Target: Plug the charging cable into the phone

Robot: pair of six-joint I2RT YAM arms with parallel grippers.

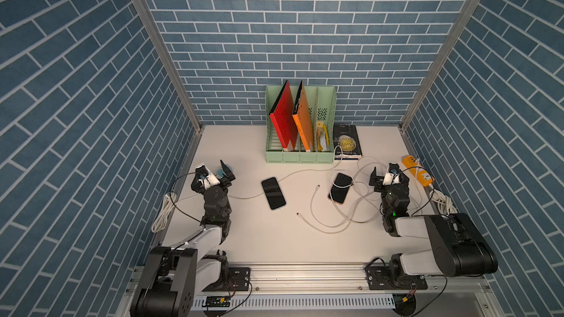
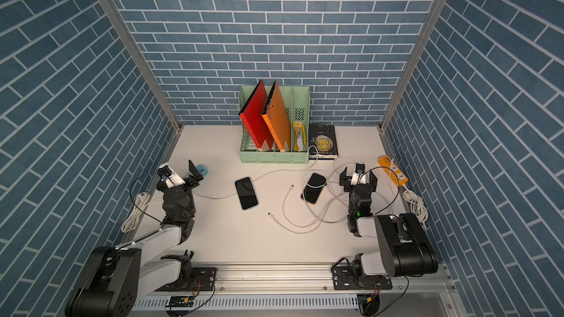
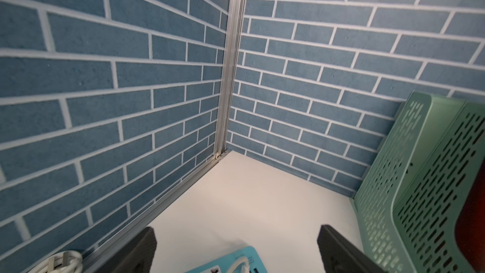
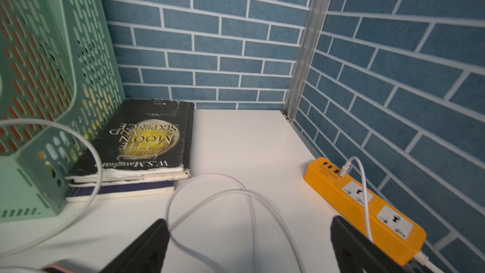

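Note:
Two dark phones lie face up on the white table: one left of the middle (image 1: 273,193), one to its right (image 1: 339,189) with a white cable lying across it. Two white cable ends, one at the front (image 1: 298,215) and another a little behind (image 1: 318,186), lie loose between the phones. My left gripper (image 1: 213,171) is over the left side of the table, its fingers apart and empty, well away from the left phone. My right gripper (image 1: 384,173) hangs to the right of the cables, also open, nothing between its fingers. Neither touches a phone or cable end.
A green file rack (image 1: 299,156) with red and orange folders stands at the back, beside black books (image 4: 146,136). An orange power strip (image 4: 363,207) is at the right, a blue one (image 3: 247,258) at the left. The front of the table is otherwise clear.

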